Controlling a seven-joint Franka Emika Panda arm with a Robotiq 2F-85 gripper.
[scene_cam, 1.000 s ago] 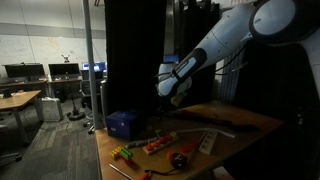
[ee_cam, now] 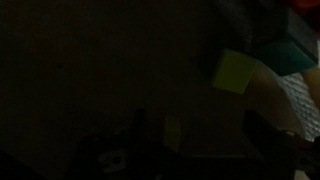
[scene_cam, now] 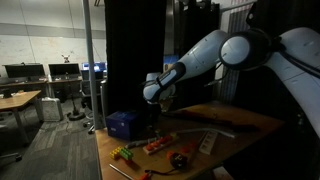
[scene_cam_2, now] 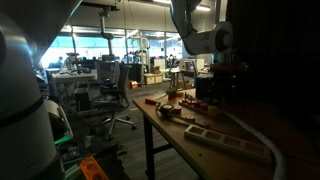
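My gripper hangs low over the back of the table, just right of the blue box. Dark finger shapes stand well apart in the wrist view, so the gripper is open, and nothing shows held between them. A yellow-green block lies ahead of the fingers on the right side of that view. Beside it is a teal object, with something red at the top corner. Much of the wrist view is too dark to make out.
On the table's front part lie green and yellow pieces, a red tool-like item, red parts and a pale slotted bar. A grey strip runs along the table. Dark curtains stand behind.
Over the last second the arm has come left and downward, bringing the gripper lower and nearer the blue box. The objects on the table appear unmoved.
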